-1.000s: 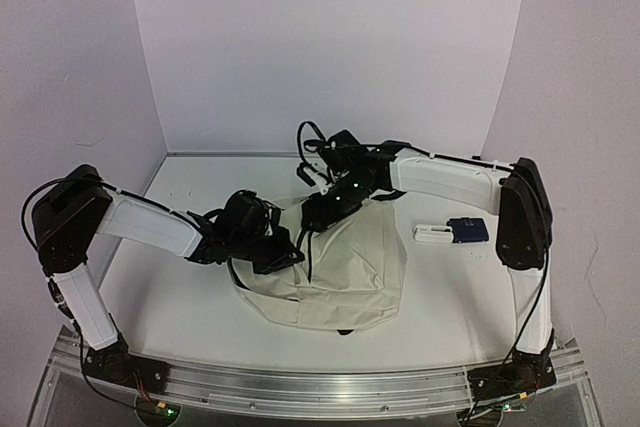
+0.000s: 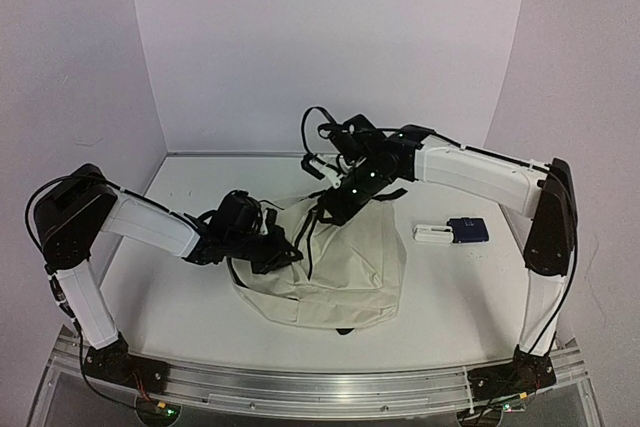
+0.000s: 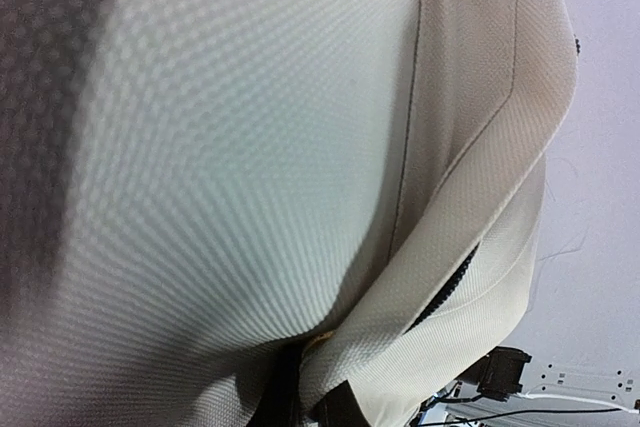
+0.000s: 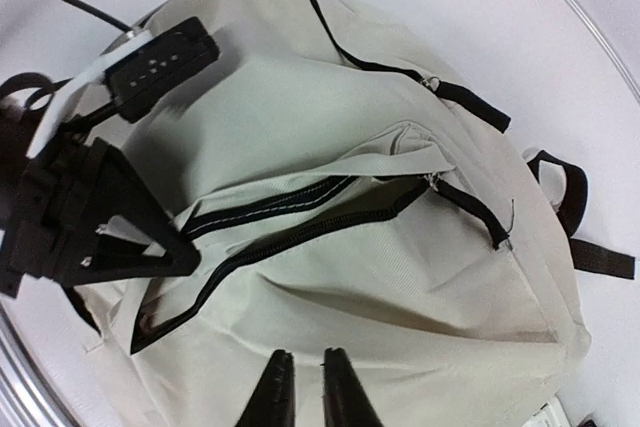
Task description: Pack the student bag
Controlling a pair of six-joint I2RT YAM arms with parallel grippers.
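The cream bag [image 2: 345, 262] lies on the table, its black-zipped opening [image 4: 300, 232] gaping slightly in the right wrist view. My left gripper [image 2: 297, 258] is at the left end of that opening, shut on the bag's edge. Close up in the left wrist view, a fold of cream fabric [image 3: 345, 352] runs down between its dark fingers at the bottom. Over the upper part of the bag hovers my right gripper, its two fingers apart with only bag fabric visible behind them. What the bag holds is hidden.
To the right of the bag, a white case [image 2: 433, 234] and a dark blue item [image 2: 468, 230] lie side by side on the table. Black straps [image 4: 605, 259] stick out at the bag's edge. The table's right front is clear.
The right arm has moved toward the right and rear. The left arm and bag look unmoved.
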